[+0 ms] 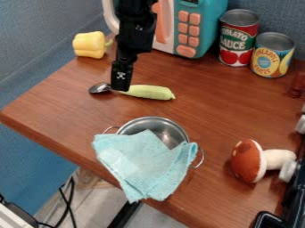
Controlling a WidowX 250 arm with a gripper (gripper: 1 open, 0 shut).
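My black gripper (pixel 121 78) hangs from the top of the view, its tip low over the table beside a spoon (pixel 100 87) and a pale yellow-green corn-like vegetable (pixel 149 92); whether it is open or shut cannot be made out. In the middle front, a steel pot (pixel 160 126) has a light blue cloth (pixel 141 166) draped over its rim.
A yellow pepper (pixel 89 44) lies back left. A toy microwave (pixel 188 31), tomato sauce can (pixel 237 37) and second can (pixel 272 55) stand at the back. A toy mushroom (pixel 251 160) lies right. The table's left area (pixel 60 116) is otherwise clear.
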